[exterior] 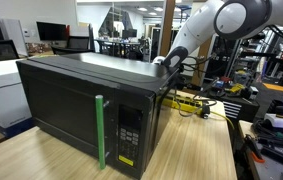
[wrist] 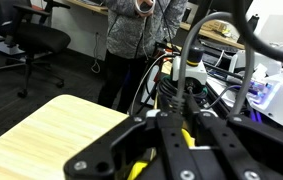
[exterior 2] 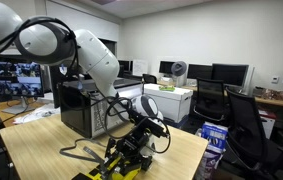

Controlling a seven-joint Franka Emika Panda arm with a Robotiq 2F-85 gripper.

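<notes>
A black microwave (exterior: 86,100) with a green strip (exterior: 100,130) down its front stands on the wooden table (exterior: 196,150). My white arm (exterior: 246,15) arches in from the upper right in exterior view 1, its end passing behind the microwave. Along the bottom of the wrist view shows the dark gripper housing (wrist: 166,155). Some yellow shows just beyond the housing. Where the fingertips are, and what may lie between them, cannot be made out in any view.
Yellow and black gear with cables (exterior: 196,103) lies on the table right of the microwave. Office chairs (exterior 2: 246,125) stand beyond the table in exterior view 2. Bare wood (wrist: 51,135) is clear at the left of the wrist view.
</notes>
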